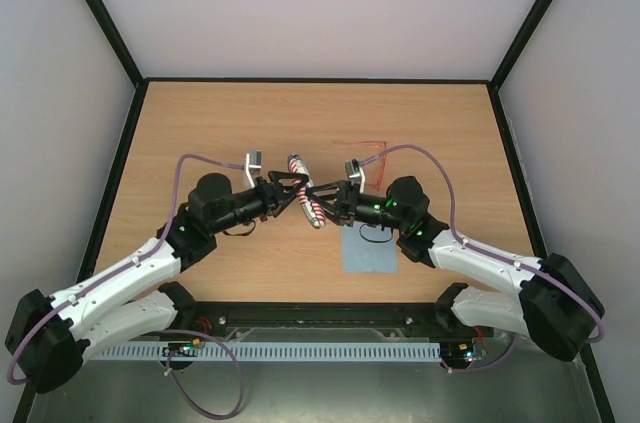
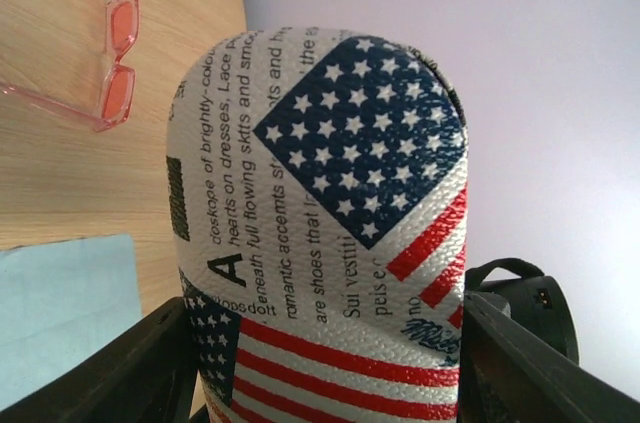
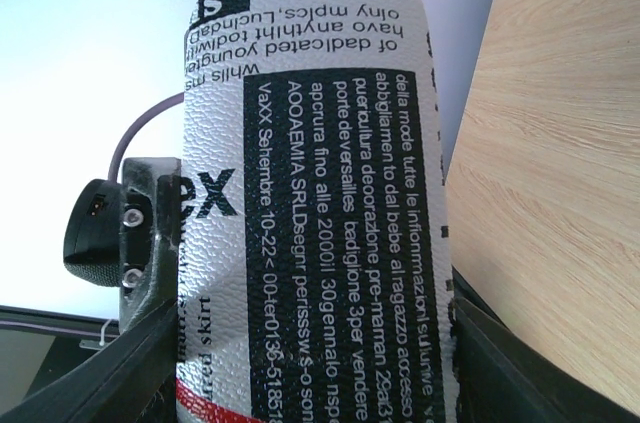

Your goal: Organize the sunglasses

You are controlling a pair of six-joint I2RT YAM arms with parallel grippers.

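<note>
A glasses case (image 1: 305, 193) with stars, red stripes and printed text is held up between my two arms, above the table. My right gripper (image 1: 312, 193) is shut on it from the right; in the right wrist view the case (image 3: 320, 193) fills the space between the fingers. From the left, my left gripper (image 1: 303, 181) has its fingers on both sides of the case (image 2: 320, 193); whether they press on it cannot be made out. Pink-red sunglasses (image 2: 118, 58) lie with arms spread on the table, right of centre in the top view (image 1: 382, 165).
A light blue cloth (image 1: 369, 251) lies flat on the wooden table (image 1: 230, 113), below the right gripper. The back and left of the table are bare. Dark frame bars and walls border the table.
</note>
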